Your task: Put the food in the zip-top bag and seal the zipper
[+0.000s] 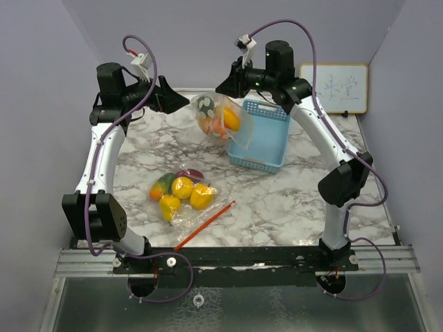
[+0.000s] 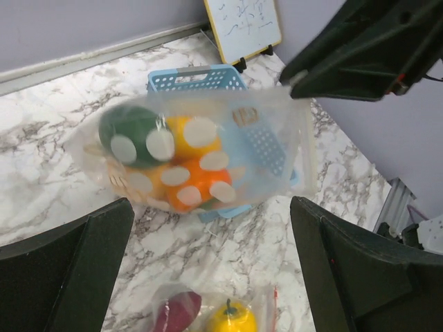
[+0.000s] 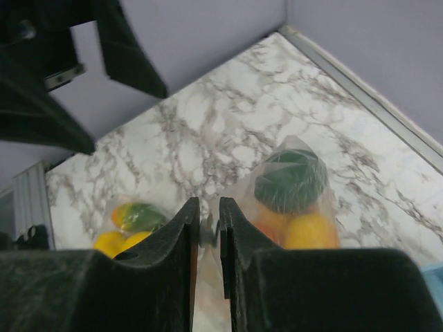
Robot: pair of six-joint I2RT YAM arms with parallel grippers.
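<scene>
A clear bag with white dots (image 1: 220, 119) hangs above the table, holding a dark green item (image 2: 128, 135) and several orange and yellow ones. One upper corner of it is pinched by my right gripper, which is shut. In the left wrist view the bag is tilted and blurred, its other end hanging free. To the left of the bag, my left gripper (image 1: 173, 98) stands open with nothing between its fingers. Lower on the table lies a second clear bag with several fruits, among them a yellow pepper (image 1: 201, 196) and a purple item (image 1: 189, 174).
Behind and right of the held bag stands a light blue basket (image 1: 279, 140), looking empty. A red stick (image 1: 205, 225) lies along the lower bag. A whiteboard (image 1: 333, 88) stands at the back right. The table's right and front middle are bare.
</scene>
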